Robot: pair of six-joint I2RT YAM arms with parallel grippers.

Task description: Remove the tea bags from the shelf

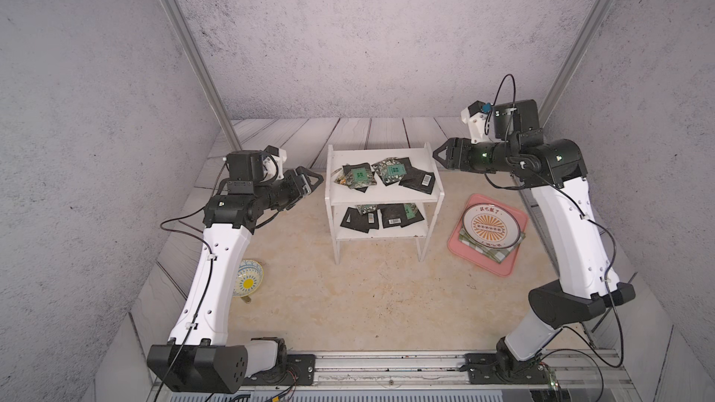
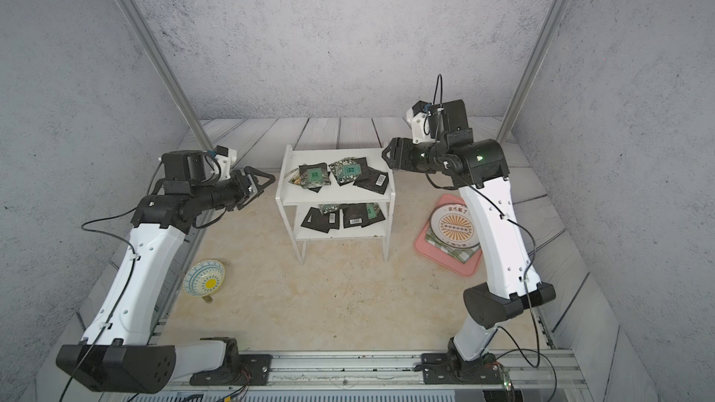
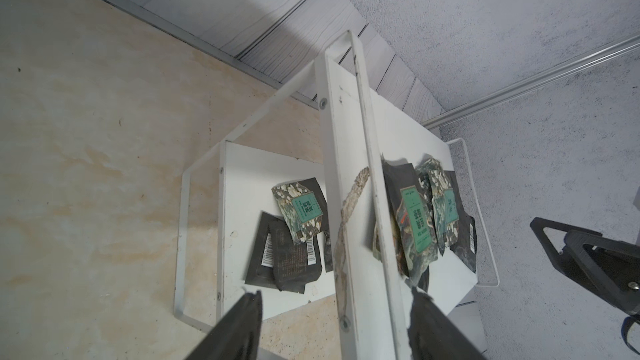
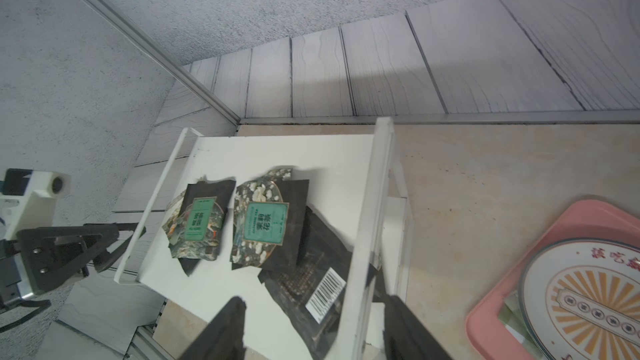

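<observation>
A white two-tier shelf [image 1: 383, 197] stands between my arms. Tea bags [image 1: 359, 175] and more tea bags [image 1: 406, 173] with green labels and dark backs lie on its upper tier. The lower tier holds several dark packets [image 2: 362, 215], partly shaded by the board above. My left gripper [image 1: 316, 178] is beside the shelf's left end, its fingers spread. At the right end, level with the top, my right gripper [image 2: 388, 155] also stands open. Each wrist view shows a shelf side rail [image 3: 373, 153] between the fingers; whether they touch it I cannot tell. No tea bag is held.
A pink tray [image 1: 510, 266] with a patterned plate [image 1: 491, 225] and a checked cloth sits right of the shelf. On the left lies a yellow-and-blue bowl [image 2: 204, 277]. The table in front of the shelf is bare.
</observation>
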